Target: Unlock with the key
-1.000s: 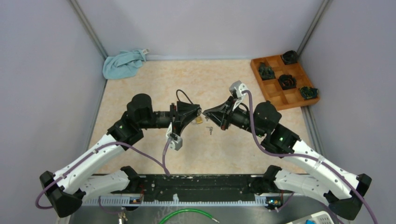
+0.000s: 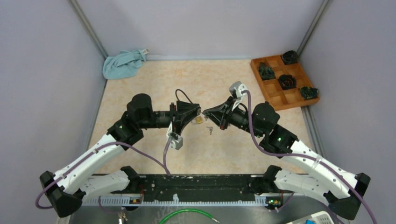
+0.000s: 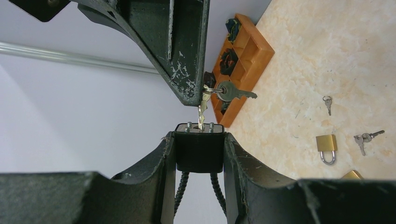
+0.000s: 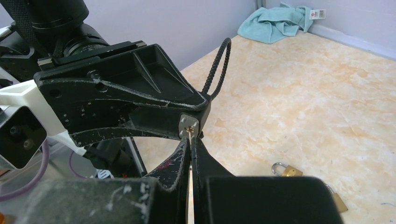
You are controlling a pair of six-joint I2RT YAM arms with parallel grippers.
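Observation:
A black cable lock (image 3: 200, 151) with a metal keyhole face is pinched in my left gripper (image 2: 199, 111), its looped cable (image 4: 221, 65) hanging out the other side. Facing it, my right gripper (image 2: 204, 113) is shut on a thin key (image 3: 201, 114). In the left wrist view the key's blade points straight at the keyhole face and its end meets it; how deep it goes I cannot tell. A second key (image 3: 229, 91) dangles from the same ring beside the right fingertips. In the right wrist view the keyhole plate (image 4: 188, 125) sits right at the right fingertips.
Below on the table lie a brass padlock (image 3: 326, 143), another padlock (image 4: 340, 202), a loose key (image 3: 328, 103) and a pair of keys (image 3: 367, 138). A wooden compartment tray (image 2: 275, 99) stands back right, a blue towel (image 2: 123, 65) back left.
Hardly anything differs; the right arm has shifted very slightly, while both grippers stay face to face at the lock.

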